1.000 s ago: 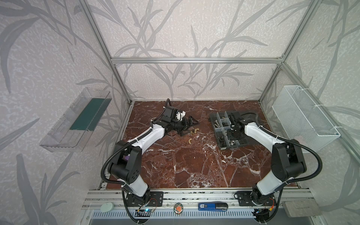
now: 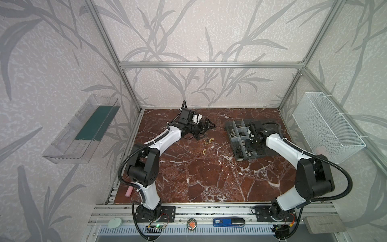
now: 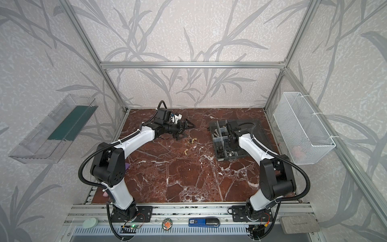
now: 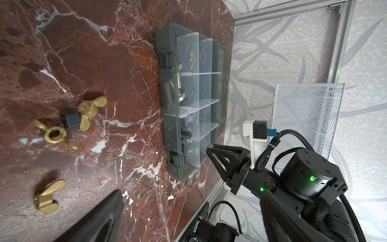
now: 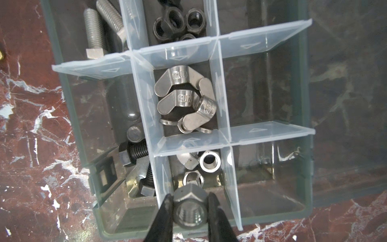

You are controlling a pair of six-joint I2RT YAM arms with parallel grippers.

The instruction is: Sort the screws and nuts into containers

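My right gripper is shut on a silver hex nut (image 5: pixel 190 203), over the near middle compartment of the divided organizer (image 5: pixel 266 133), which holds silver nuts (image 5: pixel 209 154). Other compartments hold silver wing nuts (image 5: pixel 179 74), black nuts (image 5: pixel 175 22) and bolts (image 5: pixel 94 30). My left gripper stands open above the table, left of the organizer. Beneath it in the left wrist view lie brass wing nuts (image 4: pixel 50 201) and a black nut (image 4: pixel 71 117).
A white mesh basket (image 2: pixel 328 125) hangs on the right wall, a clear tray (image 2: pixel 64 149) on the left. The table's front middle (image 2: pixel 193 177) is mostly clear.
My left gripper has moved slightly toward the back. The right arm has shifted slightly, with its gripper staying over the organizer.
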